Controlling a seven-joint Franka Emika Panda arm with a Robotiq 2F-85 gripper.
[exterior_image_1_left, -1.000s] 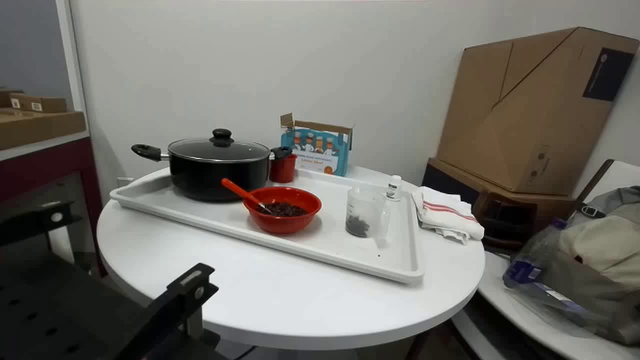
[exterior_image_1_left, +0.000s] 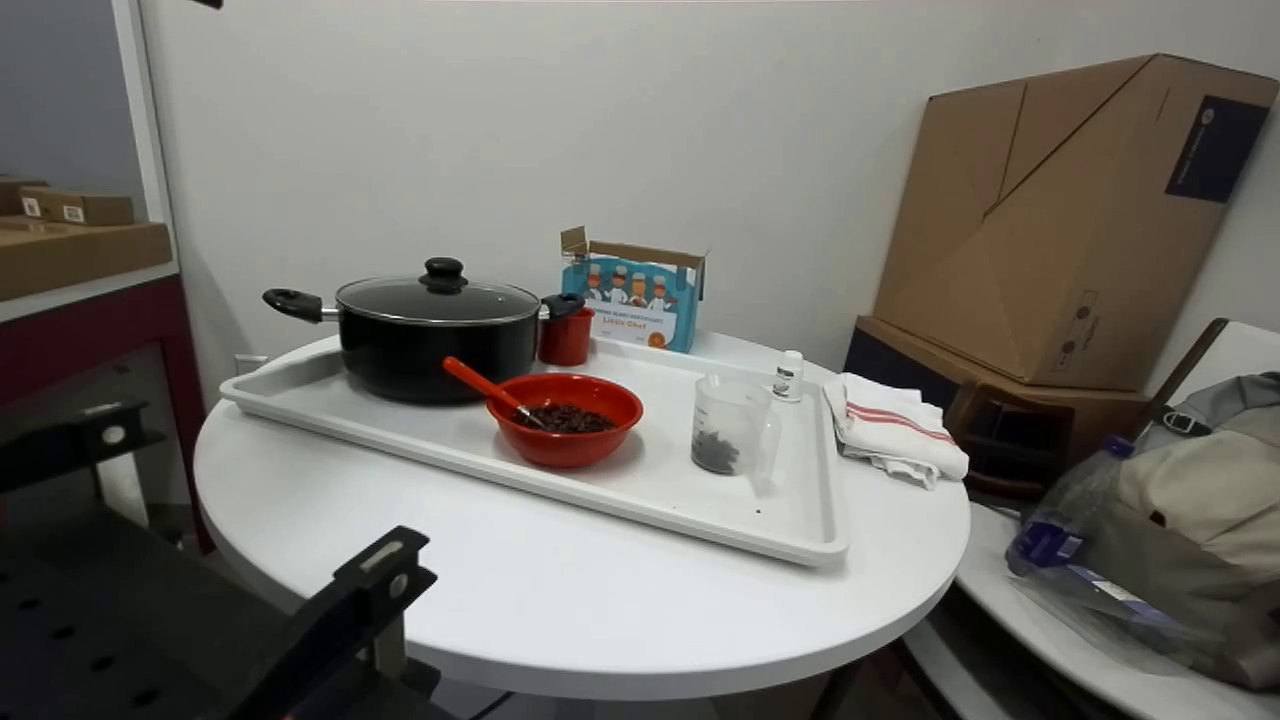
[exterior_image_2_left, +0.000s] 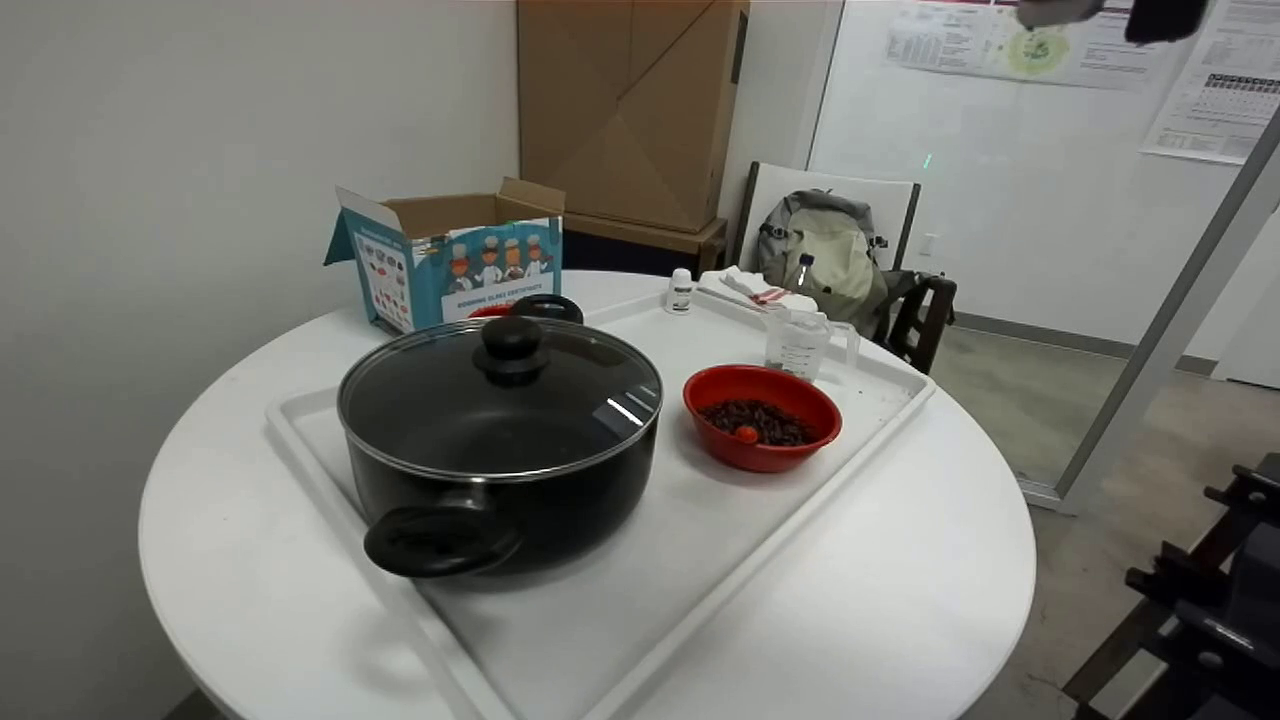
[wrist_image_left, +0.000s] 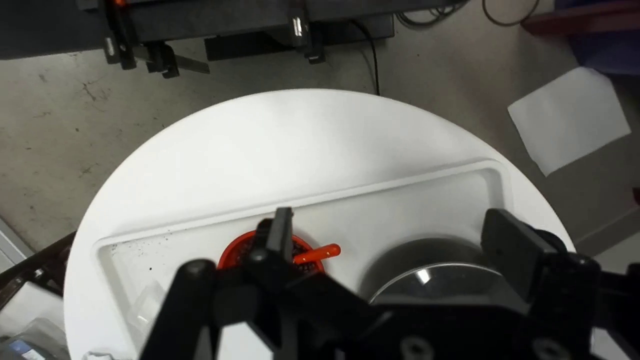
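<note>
My gripper is open, its two dark fingers (wrist_image_left: 277, 234) wide apart in the wrist view with nothing between them. Far below it is a white tray (exterior_image_1_left: 672, 510) on a round table. A black pot (exterior_image_1_left: 438, 348) with a glass lid stands at one end of the tray. Beside it sits a red bowl (exterior_image_1_left: 564, 450) of dark bits, with a red-handled spoon (exterior_image_1_left: 474, 382) leaning on its rim; a finger partly hides the bowl in the wrist view. A clear measuring cup (exterior_image_1_left: 732, 426) holds some dark bits.
Behind the pot are a red cup (exterior_image_1_left: 566, 337) and an open blue box (exterior_image_1_left: 632, 294). A small white bottle (exterior_image_1_left: 788, 374) stands near a folded striped towel (exterior_image_1_left: 894, 426) at the right. The table's front strip (exterior_image_1_left: 540, 576) is bare.
A small dark piece now shows at the top left edge of exterior view 1, absent earlier. The things on the table have not moved.
</note>
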